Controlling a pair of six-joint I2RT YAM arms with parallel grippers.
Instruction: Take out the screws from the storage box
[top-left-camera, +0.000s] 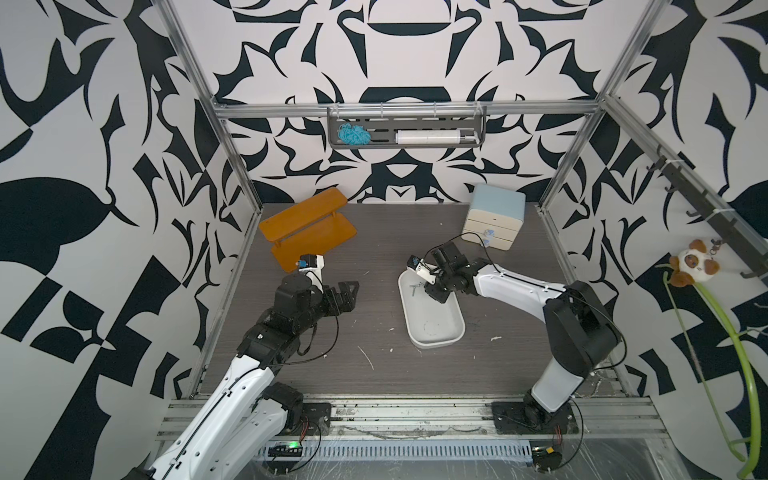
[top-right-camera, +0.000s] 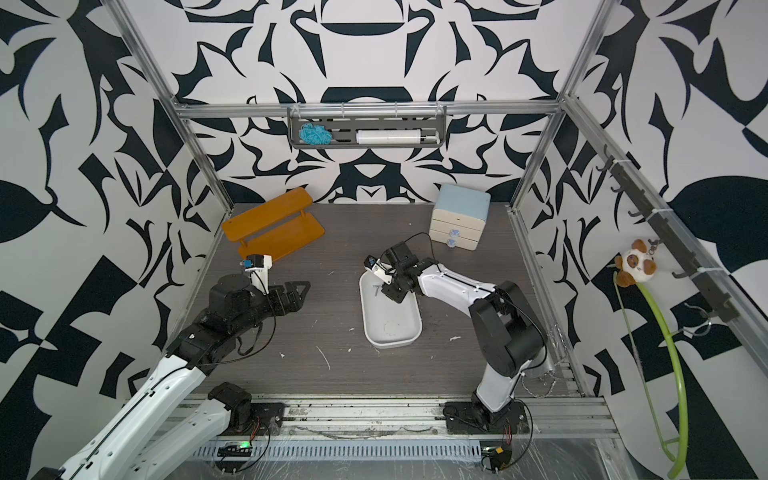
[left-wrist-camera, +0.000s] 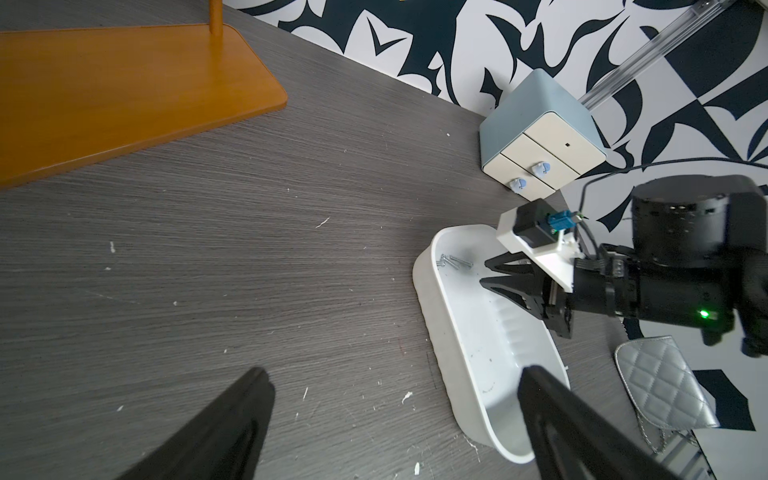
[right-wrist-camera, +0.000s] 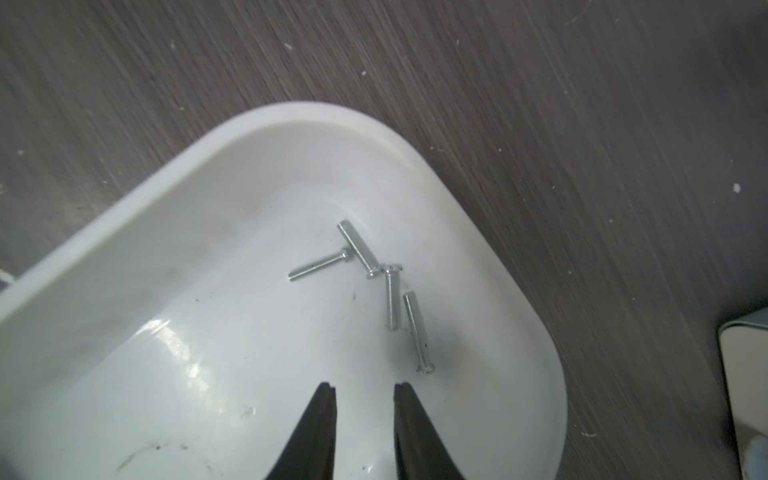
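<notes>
A white plastic box (top-left-camera: 432, 324) sits mid-table. Several small silver screws (right-wrist-camera: 392, 296) lie loose at one rounded end of it, seen clearly in the right wrist view. My right gripper hangs over the box just short of the screws, open and empty. My left gripper is open with nothing between its fingers, above bare table to the left of the box.
An orange wooden stand (top-left-camera: 316, 240) is at the back left, and a light blue drawer cabinet (top-left-camera: 496, 204) at the back right. The table between stand and box is mostly clear.
</notes>
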